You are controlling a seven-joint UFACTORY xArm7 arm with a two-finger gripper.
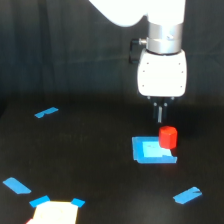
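Observation:
A small red block (168, 137) sits on the right part of a pale patch framed in blue tape (139, 150), on the dark table. My gripper (160, 112) hangs pointing down behind and slightly left of the block in the camera view. A short space separates its fingertips from the block's top, and nothing shows held. The fingers are small and dark against the background, so how far apart they stand is unclear.
Blue tape strips mark the table at the far left (46, 112), near left (16, 186) and near right (187, 195). A pale object (54, 212) lies at the front edge with blue tape beside it. The middle is clear.

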